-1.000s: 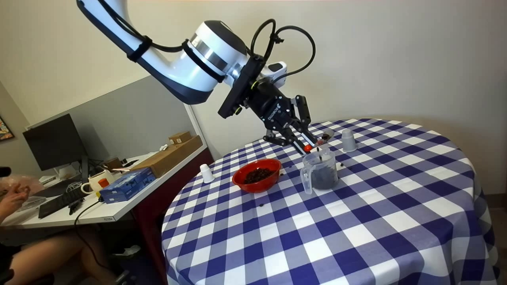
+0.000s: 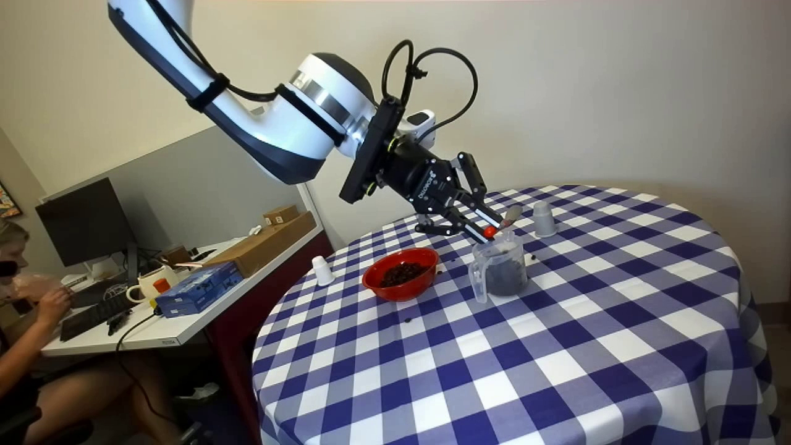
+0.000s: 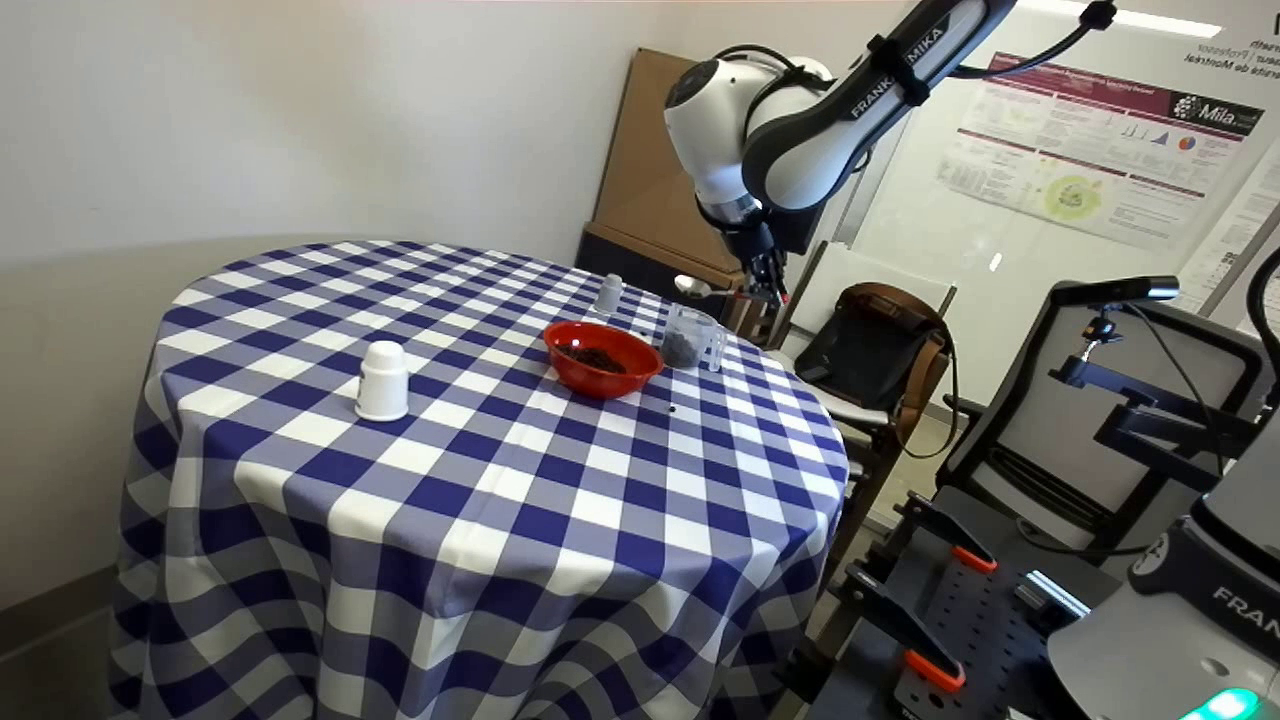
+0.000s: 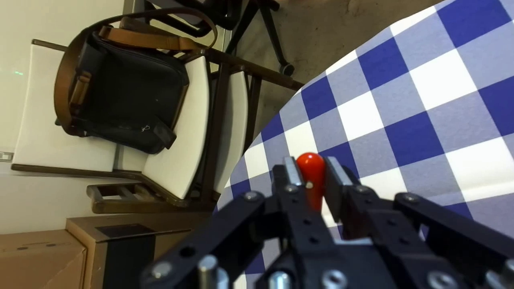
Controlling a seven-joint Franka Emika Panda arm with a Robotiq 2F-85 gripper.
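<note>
My gripper [image 2: 482, 228] is shut on the red handle of a spoon [image 4: 313, 180], whose round end sticks out between the fingers in the wrist view. Beyond the fingers, the spoon's pale bowl [image 3: 692, 286] is tilted and shows no dark pieces on it. Just below stands a clear jug [image 2: 480, 261] with a handle, holding dark contents in its lower part. A red bowl [image 2: 376, 283] with dark bean-like pieces inside sits on the checkered table, left of the jug in exterior view 1.
A grey cup [image 2: 544, 220] stands upside down behind the jug. A white cup [image 3: 384, 382] is at the table's far side from the jug. Several dark bits lie loose on the cloth [image 2: 519, 363]. The table's front half is otherwise clear.
The gripper has shifted slightly right and down, and the spoon has turned. Dark pieces seen at the spoon and just above the jug no longer show there. Jug and bowl stayed put.
</note>
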